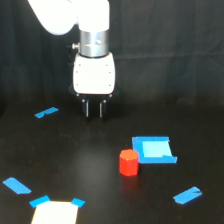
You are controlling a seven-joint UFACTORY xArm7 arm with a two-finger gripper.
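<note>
A red block with an angular outline stands on the black table, close to the lower left corner of a blue-bordered square with a pale middle. At the lower left, a cream-coloured square is partly cut off by the frame's bottom edge. My gripper hangs farther back and to the left of the red block, well away from it. Its two dark fingers point down and stand apart, with nothing visible between them.
Blue tape strips lie at the left, at the back left and at the lower right. More blue tape touches the upper corners of the cream square. The dark table between the gripper and the block looks clear.
</note>
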